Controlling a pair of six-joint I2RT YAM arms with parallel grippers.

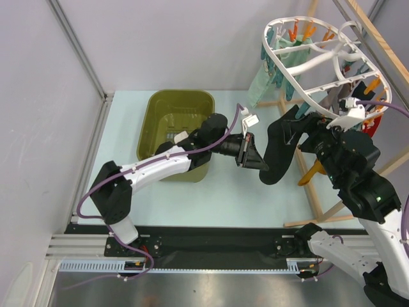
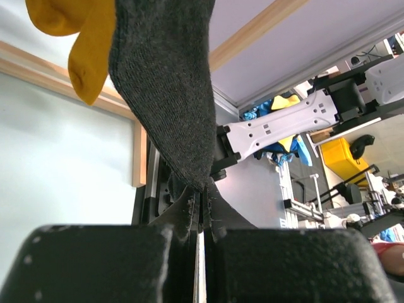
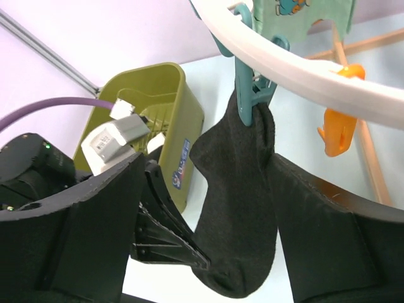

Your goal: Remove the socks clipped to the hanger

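Observation:
A black sock [image 1: 277,150] hangs from the round white hanger [image 1: 291,73], its top held by a teal clip [image 3: 243,91]. My left gripper is shut on the sock's toe end, where the cloth narrows into the fingertips in the left wrist view. Around the sock's upper part, just below the clip, stands my right gripper, partly open with one finger [image 3: 331,221] on either side. More socks hang from the ring, among them a light green one [image 1: 261,83] and a yellow one [image 2: 91,47].
An olive bin [image 1: 147,121] stands behind the left arm, with something white and dark inside. The hanger's wooden stand [image 1: 313,198] rises at the right. Between bin and stand, the pale table [image 1: 217,198] is mostly bare.

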